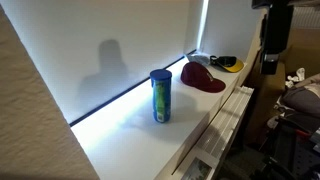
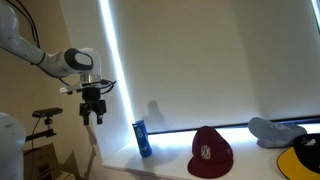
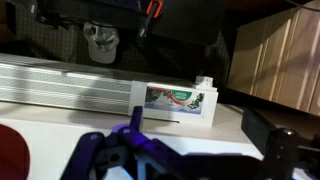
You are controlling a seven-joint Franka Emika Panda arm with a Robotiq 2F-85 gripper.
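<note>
A blue cylindrical can (image 1: pixel 161 100) with a green patch stands upright on the white ledge (image 1: pixel 118 150); the same can (image 2: pixel 142 140) shows left of the caps in the second exterior view. The maroon cap (image 2: pixel 210 153) lies to its right, followed by a grey cap (image 2: pixel 275 132) and a black-and-yellow cap (image 2: pixel 301 158). My gripper (image 2: pixel 93 114) hangs in the air left of the can and higher, fingers apart and empty. In the wrist view, a dark red shape (image 3: pixel 10 155) appears at the left edge.
Below the ledge, the wrist view shows a slotted metal strip (image 3: pixel 60 85), a white frame with a printed picture (image 3: pixel 174 100), and a pale object over a dark floor. A wall (image 2: pixel 190 60) rises behind the ledge. Bare ledge surrounds the can.
</note>
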